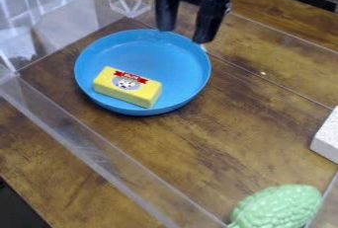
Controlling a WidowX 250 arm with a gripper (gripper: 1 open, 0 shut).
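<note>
A blue plate (185, 84) lies on the wooden table, holding a yellow box (126, 87) with a red and white label near its front left. My dark gripper (185, 25) hangs over the plate's back edge at the top of the camera view, its two fingers apart, with nothing seen between them.
A white block (326, 133) lies at the right edge and a green textured object (275, 209) at the bottom right. Clear walls border the left and front. The wood right of and below the plate is bare.
</note>
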